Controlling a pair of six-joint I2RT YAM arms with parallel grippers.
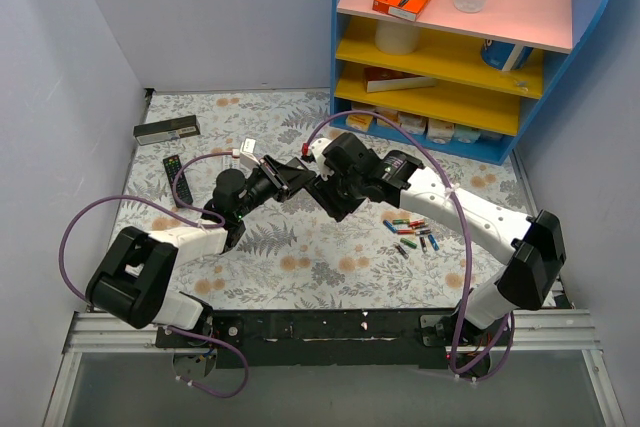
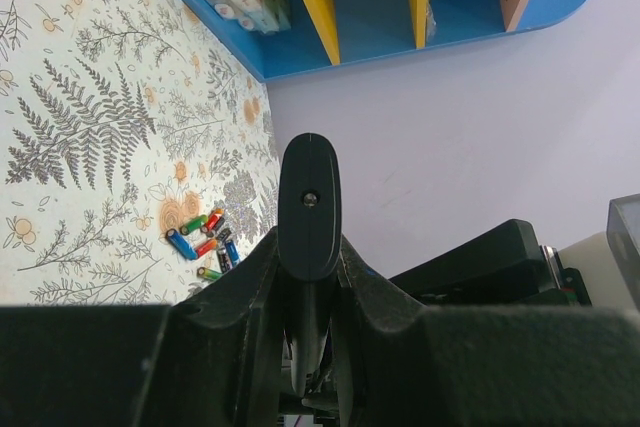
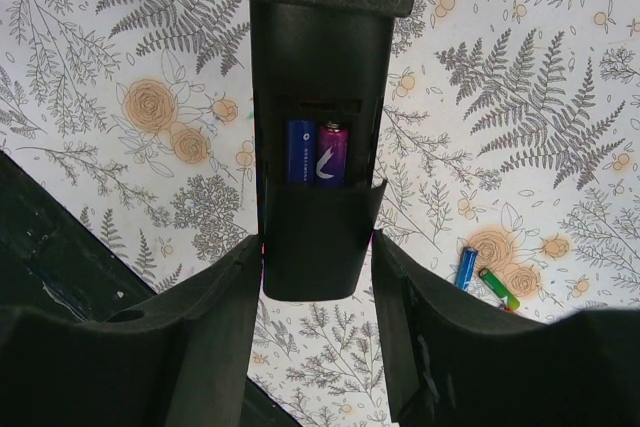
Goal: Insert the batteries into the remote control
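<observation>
My left gripper (image 1: 303, 175) is shut on a black remote control (image 2: 309, 197), which stands end-on in the left wrist view. In the right wrist view, the remote's back faces the camera, its battery bay partly exposed. Side by side inside lie a blue battery (image 3: 300, 152) and a purple battery (image 3: 331, 154). A black battery cover (image 3: 318, 237) lies over the bay's lower part, its upper edge somewhat raised at the right. My right gripper is shut with its fingers on both sides of the cover. Whether the fingers also touch the remote's body is unclear.
Several loose batteries (image 1: 412, 232) lie on the floral tabletop to the right. A second remote (image 1: 178, 179) and a dark box (image 1: 166, 130) are at the left. The blue shelf (image 1: 510, 132) stands at the back right. The front middle of the table is clear.
</observation>
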